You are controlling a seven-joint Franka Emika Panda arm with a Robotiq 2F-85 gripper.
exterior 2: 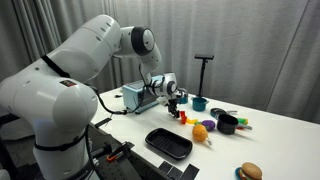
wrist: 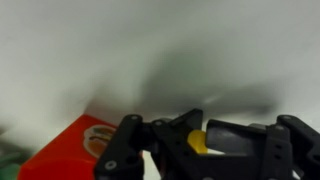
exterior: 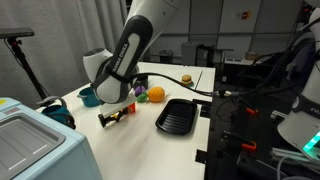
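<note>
My gripper (exterior: 112, 117) is low at the table, below the white wrist section of the arm. In the wrist view the black fingertips (wrist: 188, 121) stand close together, shut. A small yellow object (wrist: 197, 143) shows right at the fingers; whether any of it is pinched between them cannot be told. Just left of the gripper in that view lies a red object (wrist: 65, 150) with a pale round mark, apart from the fingertips. Exterior view 2 shows the red object (exterior 2: 183, 118) beside the gripper (exterior 2: 172, 113).
A black tray (exterior 2: 163, 146) lies nearer the robot base. Past the gripper are an orange object (exterior: 156, 94), a teal pot (exterior: 90, 97) and a dark pot (exterior 2: 228, 124). A burger-like toy (exterior 2: 251, 171) sits farther off. The white boxy appliance (exterior: 40, 150) borders one side.
</note>
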